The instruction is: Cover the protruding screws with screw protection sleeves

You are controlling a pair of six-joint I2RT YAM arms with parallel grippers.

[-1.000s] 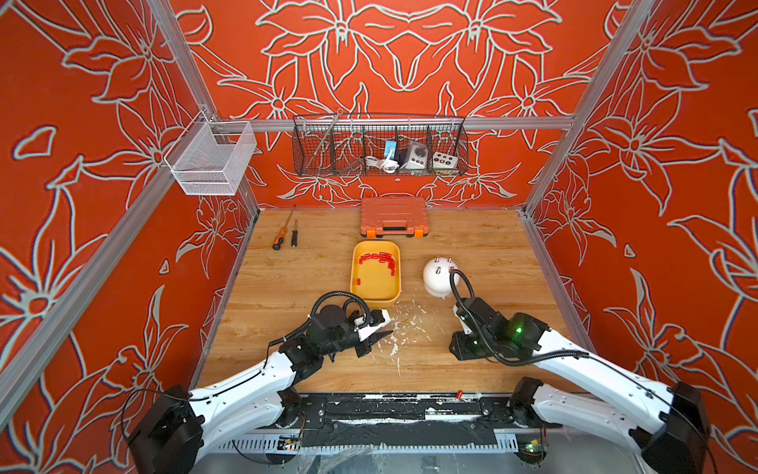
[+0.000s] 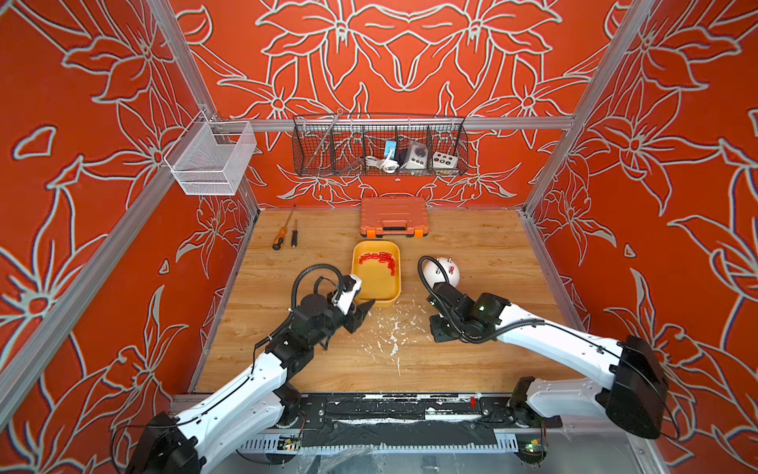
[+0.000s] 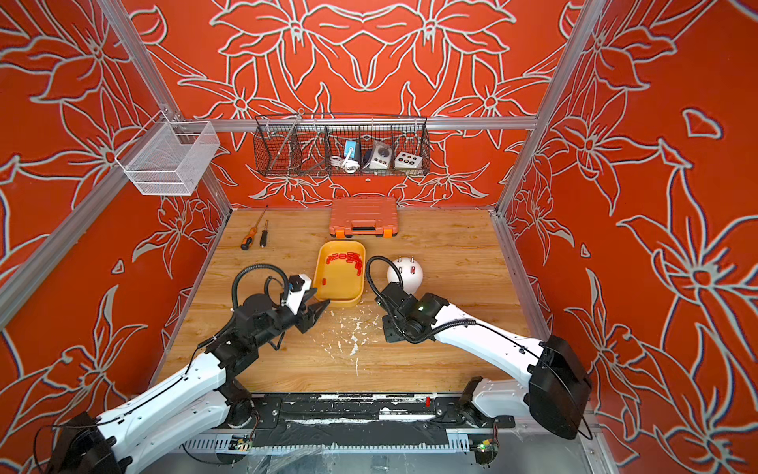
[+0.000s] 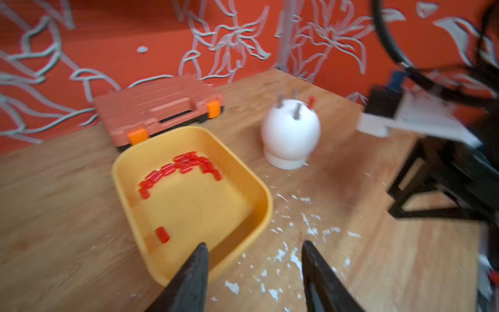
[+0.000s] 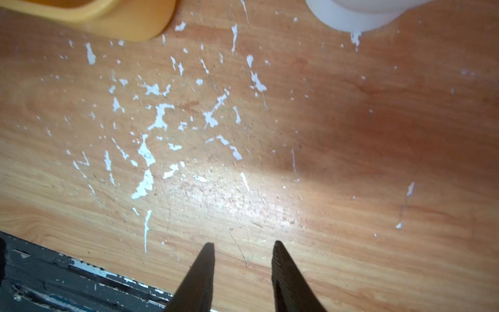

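Observation:
In the left wrist view, a white ball (image 4: 291,132) on a short base carries several upright screws (image 4: 297,110); one bears a red sleeve (image 4: 310,102). Several red sleeves (image 4: 169,169) lie along the far side of the yellow tray (image 4: 192,208), and a single one (image 4: 162,234) sits nearer its left wall. My left gripper is open above the tray's front edge, its gap empty. In front of the ball, over bare table, my right gripper also stands open, holding nothing. Another small red piece (image 2: 473,403) rests on the black front rail.
Behind the tray lies an orange toolbox (image 2: 394,216). Two screwdrivers (image 2: 282,234) are at the back left. White paint scuffs mark the bare wood between the arms. A wire basket (image 2: 379,146) hangs on the back wall.
My left gripper has moved forward and left to the tray's front. The right arm has swung forward and left before the ball. On the rail, the red piece has shifted right.

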